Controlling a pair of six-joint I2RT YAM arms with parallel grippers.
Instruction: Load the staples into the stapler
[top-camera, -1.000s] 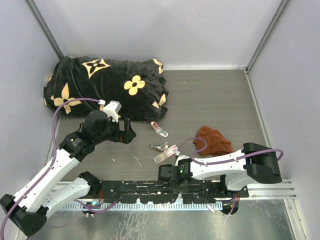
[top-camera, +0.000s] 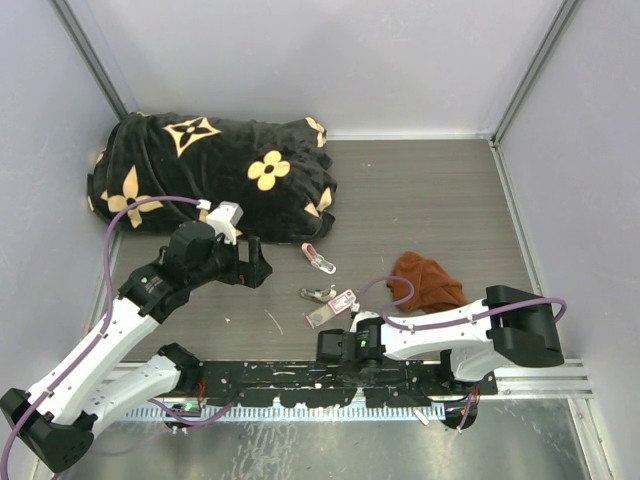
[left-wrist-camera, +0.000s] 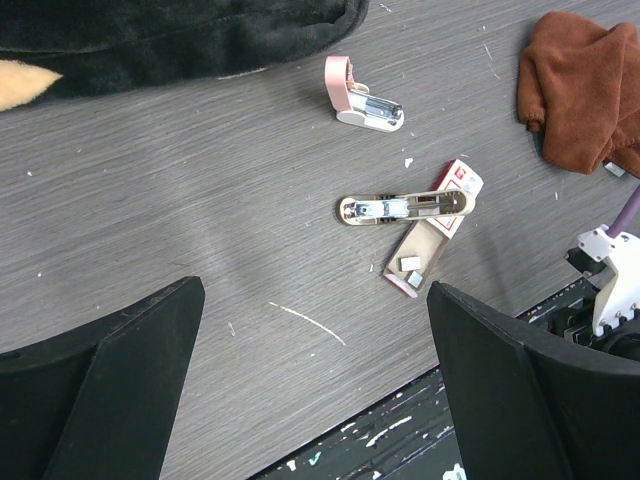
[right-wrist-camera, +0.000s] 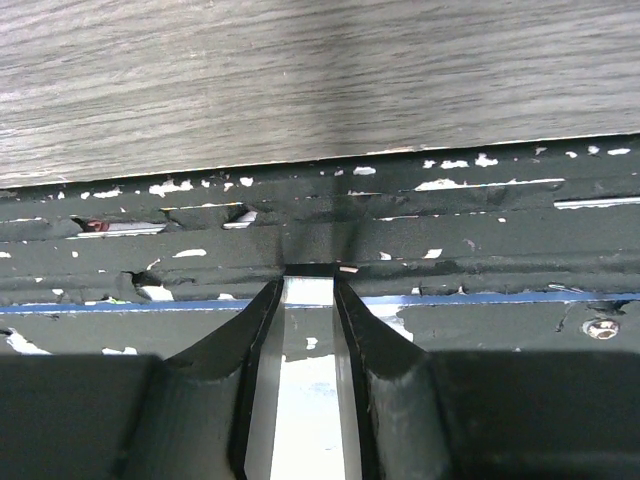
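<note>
An opened stapler with a pink lid (left-wrist-camera: 341, 82) lies on the table. Nearer the front, a slim beige stapler (left-wrist-camera: 405, 207) with its metal channel exposed rests across the staple box (left-wrist-camera: 432, 240). Small silver staple blocks (left-wrist-camera: 410, 263) sit at the box's lower end. My left gripper (top-camera: 255, 263) is open and empty, to the left of both staplers. Over the dark front edge is my right gripper, its fingertips slightly apart. A small silvery-white block (right-wrist-camera: 308, 291) spans the gap between them; whether it is gripped firmly cannot be told.
A brown cloth (top-camera: 428, 283) lies crumpled right of the box, and a black patterned blanket (top-camera: 215, 175) fills the back left. The front edge strip (right-wrist-camera: 480, 225) is dark and chipped. Back right, the table (top-camera: 430, 190) is bare.
</note>
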